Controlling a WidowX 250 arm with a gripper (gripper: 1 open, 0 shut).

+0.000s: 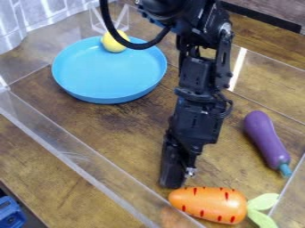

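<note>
My gripper [179,175] hangs low at the middle of the camera view, its tip down at the wooden floor just behind an orange toy carrot [210,203] with green leaves. It looks shut, with nothing visible between its fingers. A purple toy eggplant [262,137] lies to the right of the arm. A blue plate [98,73] sits at the upper left, with a yellow round object [114,40] on it.
Clear walls [71,160] edge the wooden work area at left and right. A blue object [7,212] lies outside at the lower left. The wooden floor between plate and gripper is clear.
</note>
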